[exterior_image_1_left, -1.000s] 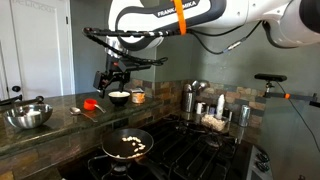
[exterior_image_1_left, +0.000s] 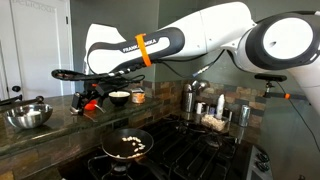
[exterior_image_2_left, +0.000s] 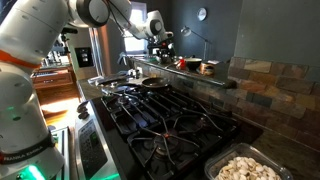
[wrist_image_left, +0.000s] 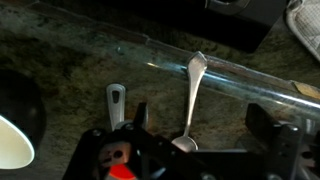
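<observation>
My gripper (exterior_image_1_left: 88, 100) is low over the counter ledge, its fingers spread apart. In the wrist view a silver spoon (wrist_image_left: 194, 88) lies between the open fingers, its handle pointing away and its bowl close to the gripper's body. Beside it on the left is a utensil with a slotted metal handle (wrist_image_left: 116, 101) and a red part (wrist_image_left: 121, 166), partly covered by the gripper. The red part (exterior_image_1_left: 90, 105) also shows below the hand in exterior view 1. Nothing appears gripped.
A metal bowl (exterior_image_1_left: 29, 117) stands left on the ledge; a dark bowl (exterior_image_1_left: 120, 98) and an orange can (exterior_image_1_left: 138, 96) are to the right. Below, a black pan (exterior_image_1_left: 127, 146) with pale pieces sits on the stove (exterior_image_2_left: 170, 130). A tray of pale food (exterior_image_2_left: 246, 168) lies nearer.
The arm has come down and moved left, from above the dark bowl to over the utensils. Objects on the ledge and stove look unmoved.
</observation>
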